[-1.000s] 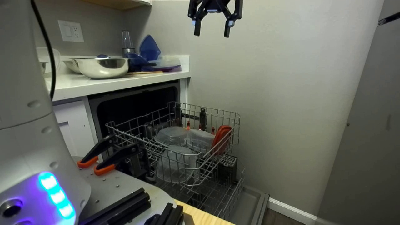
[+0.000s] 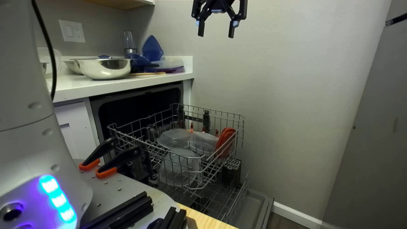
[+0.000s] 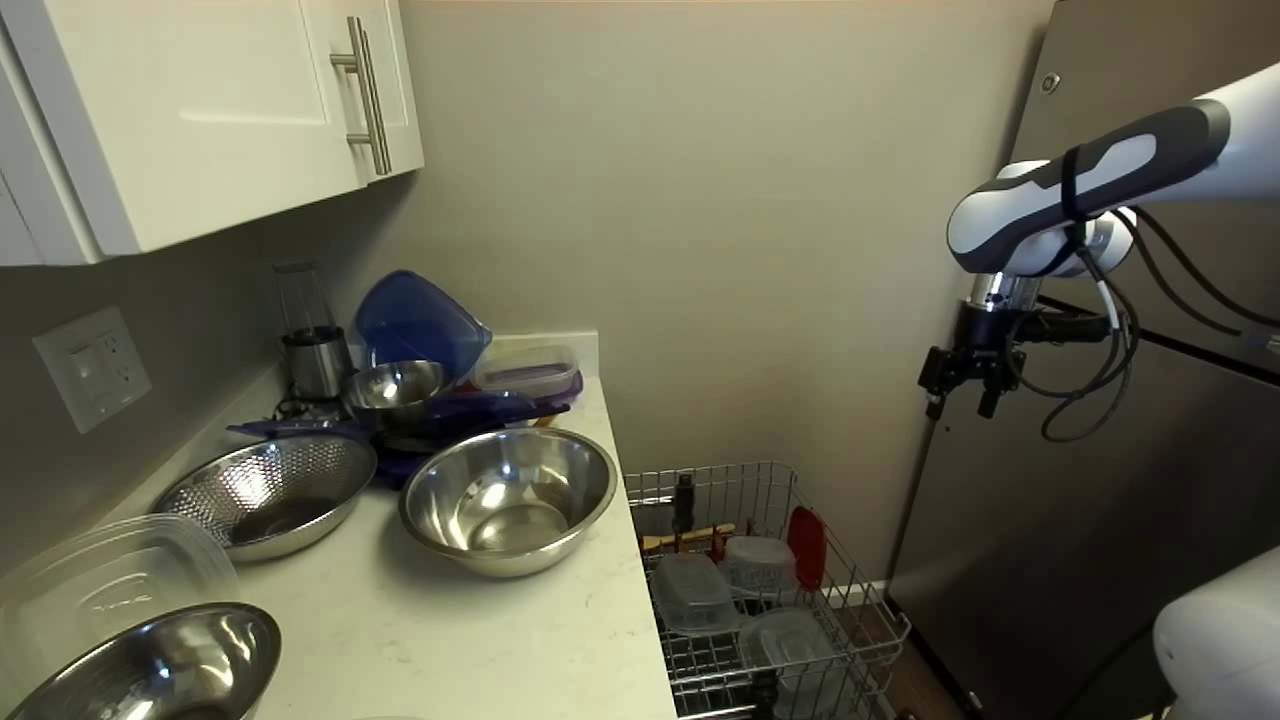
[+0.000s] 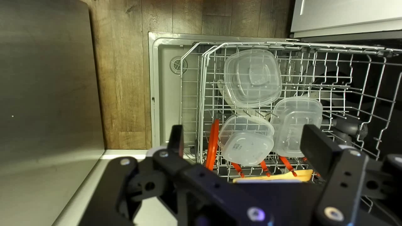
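Observation:
My gripper point(image 2: 216, 33) is open, high above the dishwasher, with bare wall behind it and nothing between its fingers. In exterior view 2 the gripper point(image 3: 961, 408) hangs well to the right of the counter. Below it, in the wrist view, the pulled-out upper rack point(image 4: 203, 86) holds three clear plastic containers: one at the top point(image 4: 253, 81), one at lower left point(image 4: 247, 141) and one at lower right point(image 4: 296, 122). A red lid point(image 4: 213, 145) stands upright at the rack's side. A yellow utensil point(image 4: 273, 176) and several red-orange pieces lie along the rack's edge, partly hidden by my gripper.
Steel bowls point(image 3: 510, 498), a colander point(image 3: 270, 492), blue lids point(image 3: 420, 322) and a blender point(image 3: 314, 354) crowd the counter point(image 3: 552, 624). A large grey steel surface point(image 4: 45, 94) stands opposite the rack. Clamps point(image 2: 108, 162) sit beside my base. Air around the gripper is clear.

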